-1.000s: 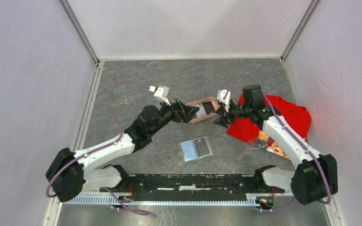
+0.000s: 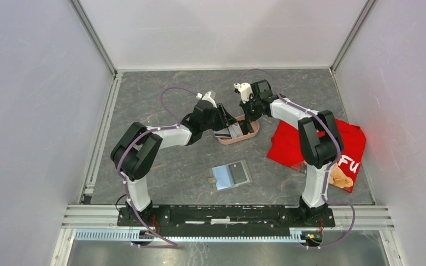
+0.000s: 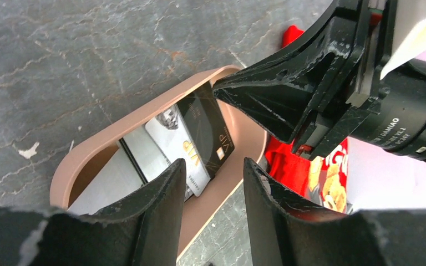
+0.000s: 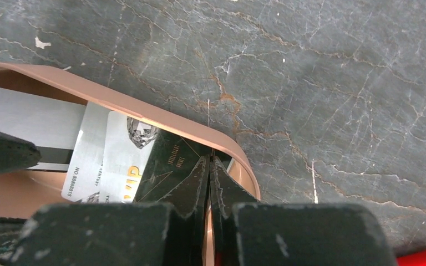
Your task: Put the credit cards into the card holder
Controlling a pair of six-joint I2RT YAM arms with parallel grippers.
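Note:
A black card [image 3: 206, 130] lies at the right end of a tan tray [image 3: 144, 113]; a white card with gold print lies left of it, with grey and white ones further left. My right gripper is shut at the black card's end by the tray's corner; nothing clearly shows between its fingertips. My left gripper is open over the tray, its fingers apart and empty. What looks like the card holder [image 2: 230, 175], with a light blue half and a grey half, lies flat in front of the tray.
A red cloth bag [image 2: 285, 145] with a bear print covers the right side of the table. Both grippers are close together over the tray. The table [image 2: 144, 102] is clear at the back and left.
Both arms have moved to the tray. My right gripper came from the right and front, swung over the tray's far right side and is now shut. My left gripper moved slightly right.

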